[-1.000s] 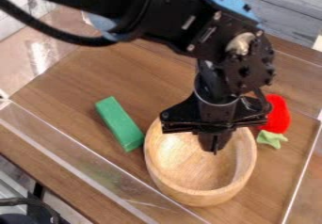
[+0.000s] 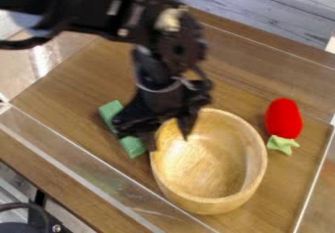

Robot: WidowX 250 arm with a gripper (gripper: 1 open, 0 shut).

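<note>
My black gripper (image 2: 155, 125) hangs over the left rim of the wooden bowl (image 2: 218, 178) and the right end of a green block (image 2: 128, 139), which it partly hides. The fingertips are blurred and dark, with nothing visibly held between them. The bowl looks empty where it shows. To its right lies a red object with a pale green leafy end, like a toy strawberry or vegetable (image 2: 284, 118).
The wooden board (image 2: 78, 90) is clear at the back left and behind the bowl. A clear raised edge runs along the front left, and a pale wall stands at the back right.
My arm and gripper have moved left, from over the bowl's middle toward the green block. The bowl, block and red object have stayed in place.
</note>
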